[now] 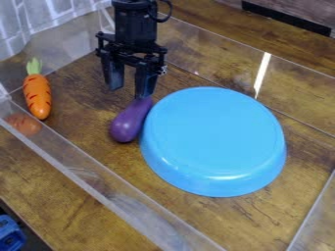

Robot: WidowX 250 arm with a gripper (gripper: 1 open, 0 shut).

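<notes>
The black gripper (128,73) hangs at the top centre of the camera view, open, with its two fingers apart and nothing visible between them. Just below it lies a purple eggplant (128,122), touching or very near the left edge of a large light-blue disc (214,137). An orange carrot (38,96) with a green top lies at the far left.
The objects lie on a wooden surface (124,186) enclosed by clear plastic walls. A blue item (8,235) is at the bottom-left corner, outside the near wall. Free surface lies left of the eggplant and at the upper right.
</notes>
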